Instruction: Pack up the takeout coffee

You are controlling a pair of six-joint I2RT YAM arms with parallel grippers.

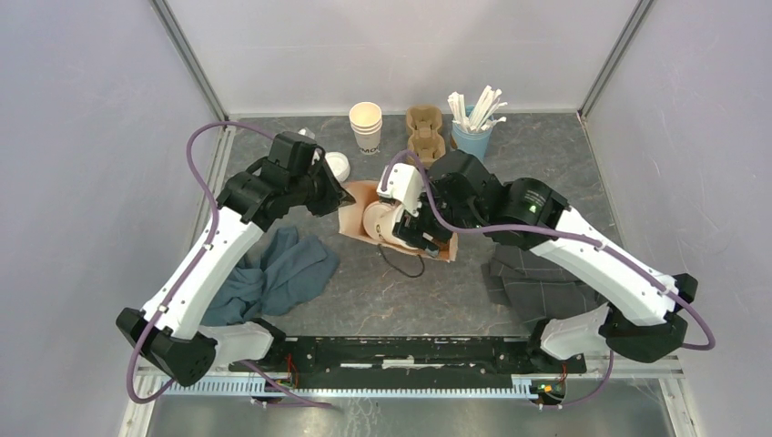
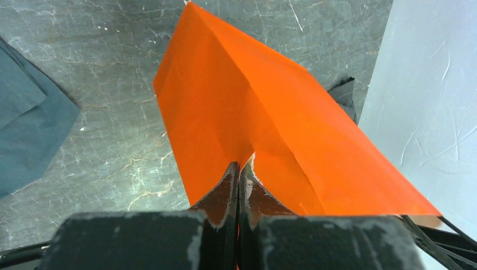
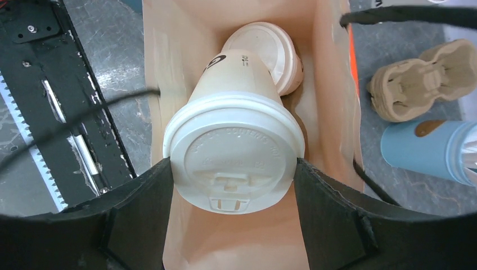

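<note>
The paper bag, orange outside (image 2: 225,101) and tan inside (image 3: 242,239), stands mouth-up in the middle of the table. My left gripper is shut at the bag's side, the orange paper gathered at its fingertips. In the right wrist view, a white-lidded paper cup (image 3: 235,163) lies tilted within the bag mouth. My right gripper is shut on this cup, one finger at each side of the lid. Deeper in the bag, a second lidded cup (image 3: 261,48) sits behind it. From above, the right arm partly covers the bag (image 1: 353,219).
Stacked empty cups (image 1: 366,127), a white lid (image 1: 337,166), cardboard carriers (image 1: 424,123) and a blue cup of straws (image 1: 472,137) stand at the back. Cloths lie left (image 1: 291,273) and right (image 1: 542,291). Black cord handles (image 1: 401,269) hang loose. The front middle is clear.
</note>
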